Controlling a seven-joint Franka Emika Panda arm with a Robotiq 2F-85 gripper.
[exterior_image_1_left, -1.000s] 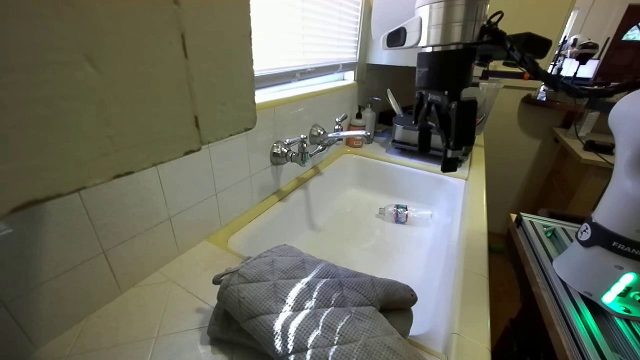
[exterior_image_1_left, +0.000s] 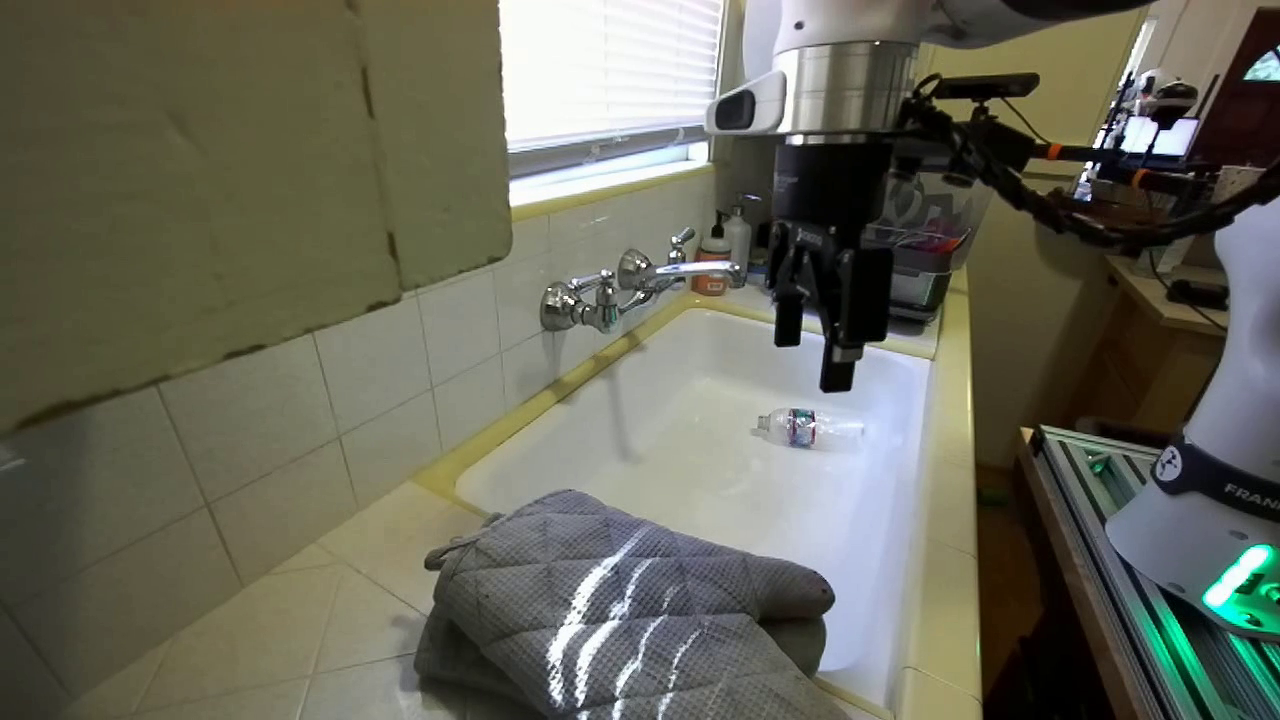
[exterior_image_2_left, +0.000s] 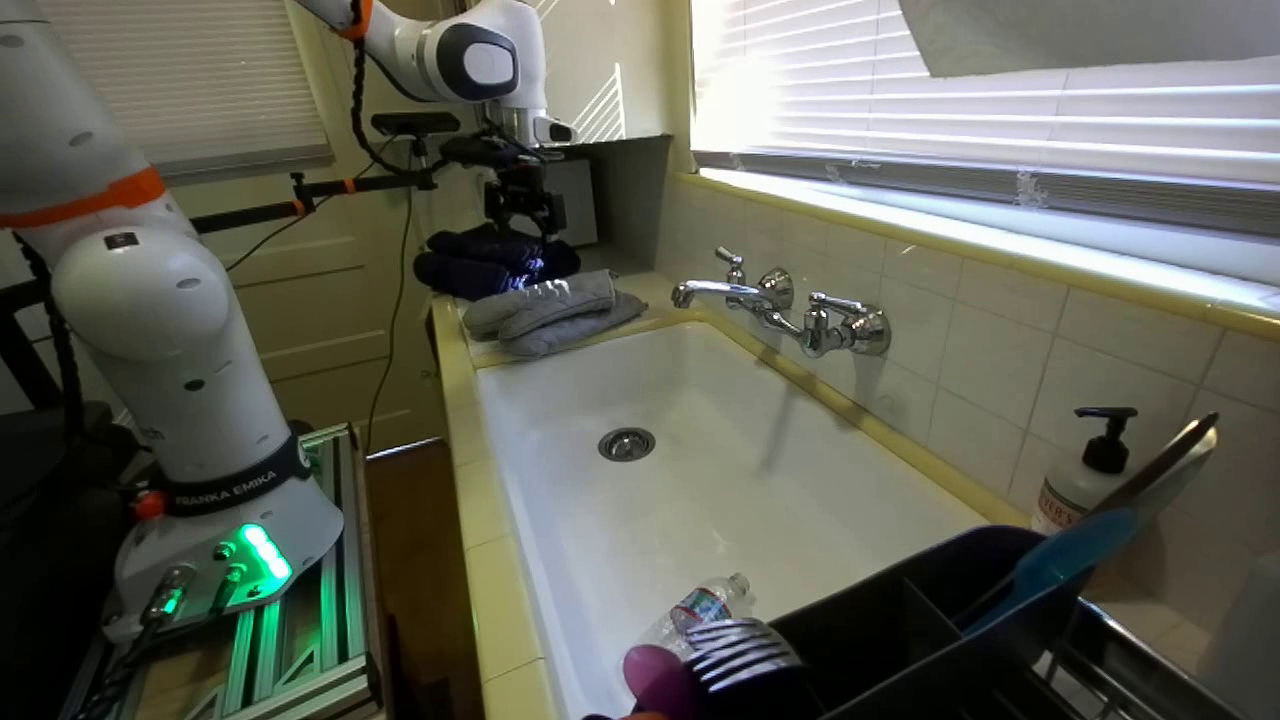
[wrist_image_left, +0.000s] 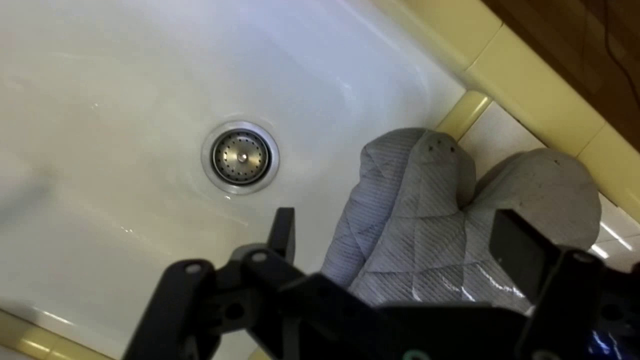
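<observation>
My gripper (exterior_image_1_left: 812, 358) hangs open above the sink, with nothing between its fingers. From the wrist camera, its two dark fingers (wrist_image_left: 284, 233) stand wide apart, and grey quilted oven mitts (wrist_image_left: 414, 240) appear below and between them. These mitts (exterior_image_1_left: 624, 600) lie on the counter at the near end of the sink, one thumb sticking out over the basin. A clear plastic bottle (exterior_image_1_left: 801, 427) with a coloured label lies on its side on the sink floor. Cutlery partly covers that bottle (exterior_image_2_left: 708, 604) in the second exterior view; the wrist view does not include it.
The white sink (exterior_image_2_left: 744, 444) has a metal drain (exterior_image_2_left: 626, 444) and a wall faucet (exterior_image_2_left: 720, 290) reaching over it. A black cutlery holder (exterior_image_2_left: 924, 624) and a soap bottle (exterior_image_2_left: 1080, 486) stand at the end opposite the mitts. Dark cloth (exterior_image_2_left: 480, 260) lies behind the mitts.
In the first exterior view, my gripper has moved left and slightly lower, coming nearer the camera. The bottle and mitts have stayed put.
</observation>
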